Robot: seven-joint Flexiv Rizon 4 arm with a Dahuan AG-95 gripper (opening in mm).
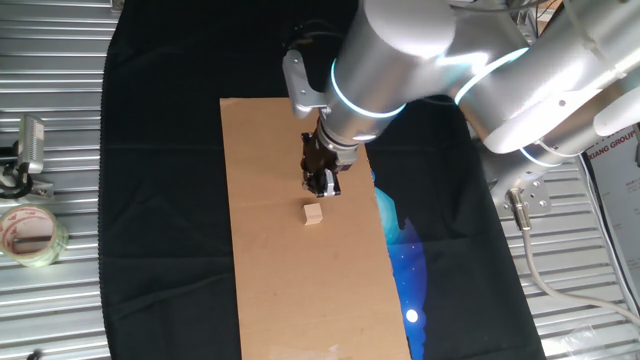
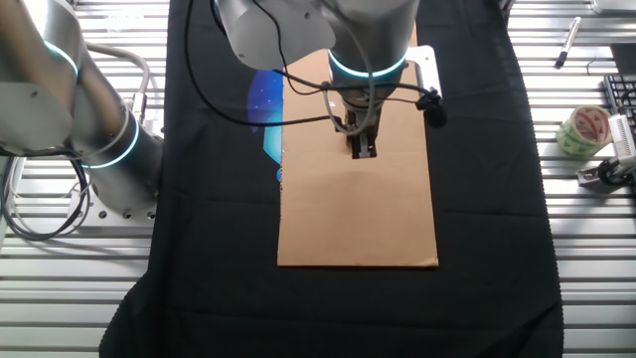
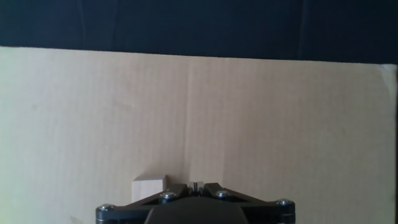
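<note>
A small pale wooden block lies on a brown cardboard sheet. Just above it in exterior view 1, slightly to the right, is my black gripper. The wrist view has the block low in the frame, left of the gripper and partly covered by its linkage. The fingertips meet there, shut, with nothing showing between them. Exterior view 2 shows the gripper over the cardboard, and the block is not visible in that view.
Black cloth surrounds the cardboard. A blue patterned piece lies along its right edge. Off to the left, a tape roll rests on the slatted metal table. The cardboard in front of the block is bare.
</note>
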